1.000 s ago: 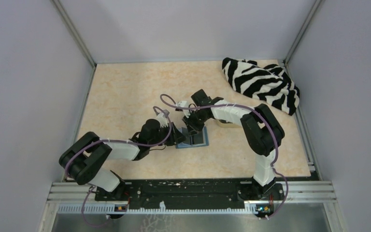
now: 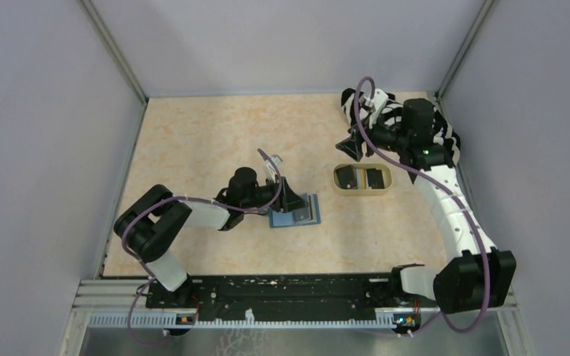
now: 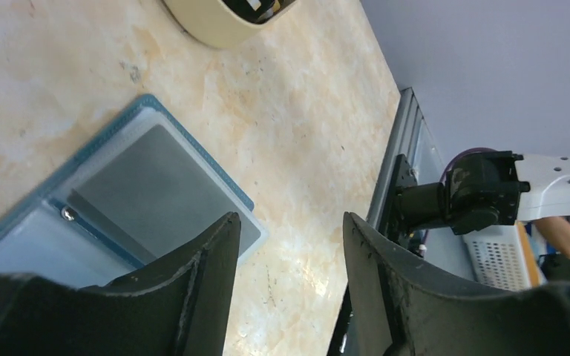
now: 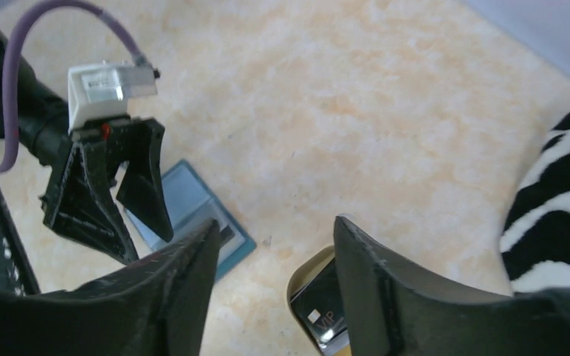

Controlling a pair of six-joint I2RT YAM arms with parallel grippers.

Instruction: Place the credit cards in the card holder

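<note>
The card holder point(image 2: 283, 220) lies spread flat on the table, light blue on one side and grey on the other. My left gripper point(image 2: 295, 202) is over its grey side in the top view. In the left wrist view the fingers point(image 3: 219, 259) stand apart, holding nothing, with one fingertip above the dark grey panel point(image 3: 159, 196). Black cards point(image 2: 347, 176) rest inside a tan box point(image 2: 361, 192) to the right; one black card point(image 4: 325, 305) reads VIP. Just behind that box hovers my right gripper point(image 2: 350, 147), open and empty.
A black-and-white striped cloth point(image 2: 445, 152) lies in the back right corner, partly under the right arm. Bare table shows behind and in front of the holder, and between it and the box.
My right gripper has swung from above the holder to the right and back, uncovering the box. My left gripper has shifted right, onto the holder's grey side.
</note>
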